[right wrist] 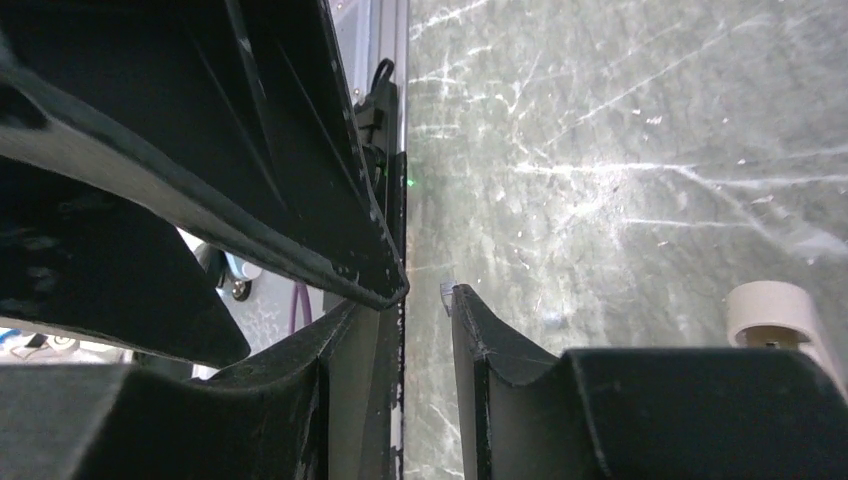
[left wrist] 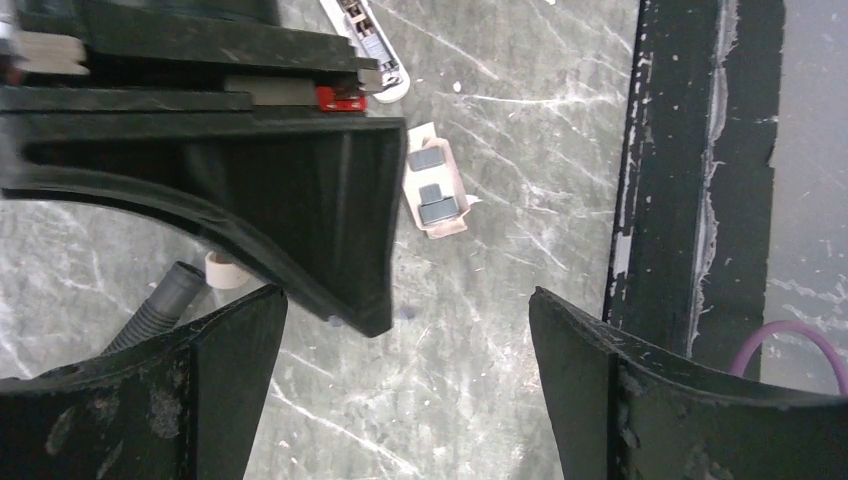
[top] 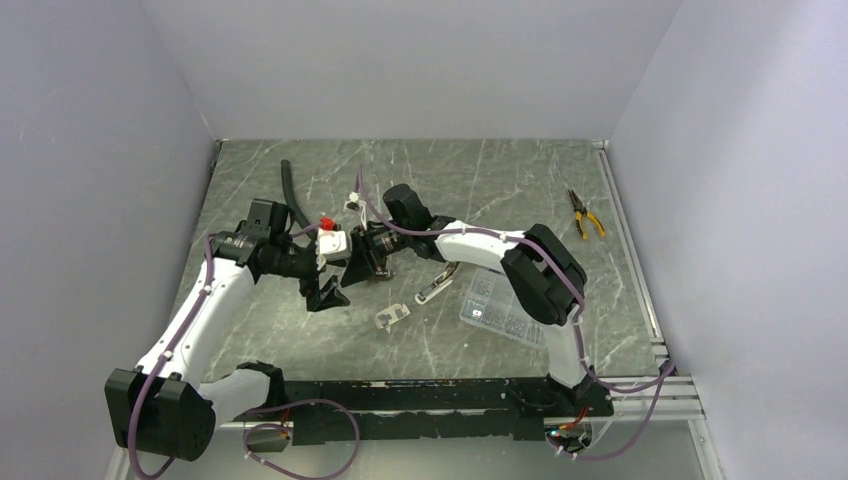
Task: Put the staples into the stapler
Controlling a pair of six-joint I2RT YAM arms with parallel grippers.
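Observation:
In the top view, the long stapler (top: pixel 435 288) lies open on the table right of centre; the left wrist view shows the end of its track (left wrist: pixel 372 45). Nearer the front is a small open carton (top: pixel 392 316), and in it the left wrist view shows grey staple blocks (left wrist: pixel 438 211). My left gripper stands open above the table, left of the carton. Close against it, my right gripper is part open with a small grey piece between its fingers, at the tip of one. One black right finger (left wrist: pixel 365 220) cuts across the left wrist view.
A clear compartment box (top: pixel 500 308) sits under the right arm, and yellow-handled pliers (top: pixel 585 214) lie far right. Behind the left gripper is a dark ribbed tube (top: pixel 288 190). A cream ring-ended object (right wrist: pixel 770 308) lies below the grippers. The back middle is free.

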